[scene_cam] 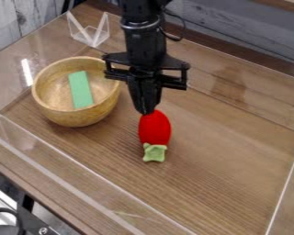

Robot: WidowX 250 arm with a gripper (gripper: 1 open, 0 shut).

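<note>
A red object with a green leafy end [154,129], like a toy strawberry or radish, lies on the wooden table. My black gripper [146,101] hangs just above its red upper end; whether the fingers are open or shut is unclear. A wooden bowl [56,103] at the left holds a green block [81,91].
A white wire-like object [88,27] stands at the back left. The table is clear to the right and in front. A black cable [3,213] shows at the lower left edge.
</note>
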